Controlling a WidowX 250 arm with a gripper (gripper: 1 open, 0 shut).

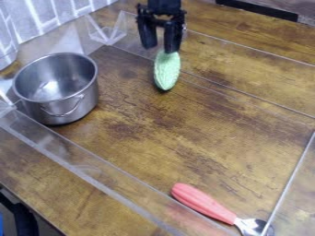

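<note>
The black gripper (161,35) is at the top centre, its fingers apart and empty, just above and behind a pale green oblong vegetable (167,72). The vegetable lies lengthwise on the wooden table (197,120). A steel pot (55,101) stands at the left. A red-handled utensil (204,202) with a metal head lies at the bottom right, partly out of frame.
Clear plastic edging runs along the back, left and lower left of the work area. The middle and right of the table are otherwise bare.
</note>
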